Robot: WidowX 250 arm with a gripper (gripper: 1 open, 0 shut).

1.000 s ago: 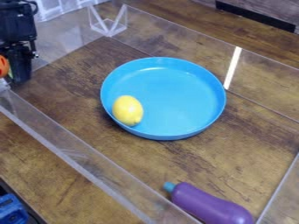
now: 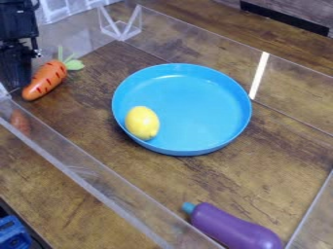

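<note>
A toy carrot [image 2: 46, 80] with a green top lies on the wooden surface at the upper left. My dark gripper [image 2: 16, 73] is at the left edge of the view, just left of the carrot and partly out of frame; its finger opening is hard to make out. A blue plate [image 2: 196, 112] sits in the middle with a yellow lemon [image 2: 142, 123] on its left part. A purple eggplant [image 2: 237, 228] lies at the bottom right.
A clear plastic wall [image 2: 92, 175] runs diagonally along the lower left. A blue object [image 2: 11, 233] sits outside it at the bottom left corner. The wood between carrot and plate is clear.
The carrot was at the left edge by my gripper and now lies further right, fully visible on the surface. My gripper has shifted slightly to the left.
</note>
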